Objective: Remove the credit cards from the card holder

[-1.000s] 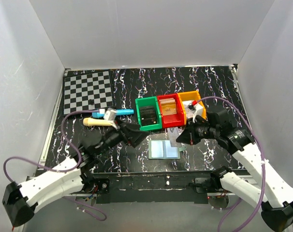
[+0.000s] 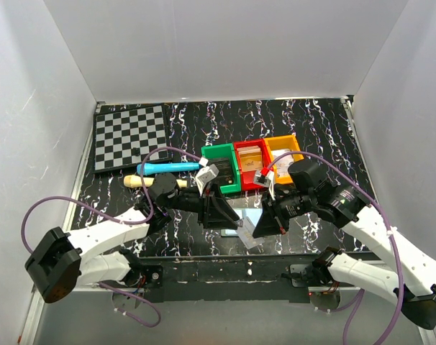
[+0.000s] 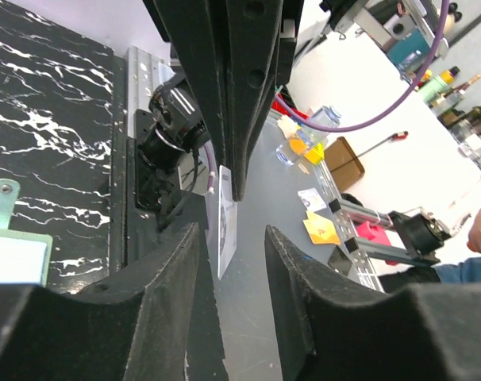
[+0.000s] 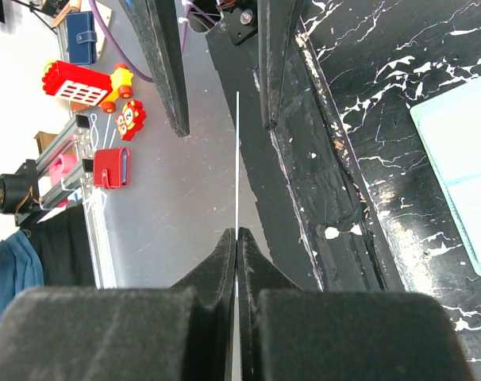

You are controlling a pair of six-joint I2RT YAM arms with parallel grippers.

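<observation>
A thin pale card is pinched in my right gripper, whose fingers are shut tight on it; in the right wrist view the card appears edge-on as a narrow white line. My left gripper is open. One of its fingers stands on either side of the card's free end, with a gap to both. Under the arms on the table lies the pale blue, green-edged card holder, partly hidden in the top view by the grippers. Its open panels show in the right wrist view.
Green, red and yellow bins stand behind the arms, with contents inside. At the back left are a checkered board, a blue cylinder and a cream one. Both grippers are close together near the front edge.
My right gripper has carried the card forward and left, toward the front edge. The left gripper has come in from the left to meet it, and now its fingers flank the card.
</observation>
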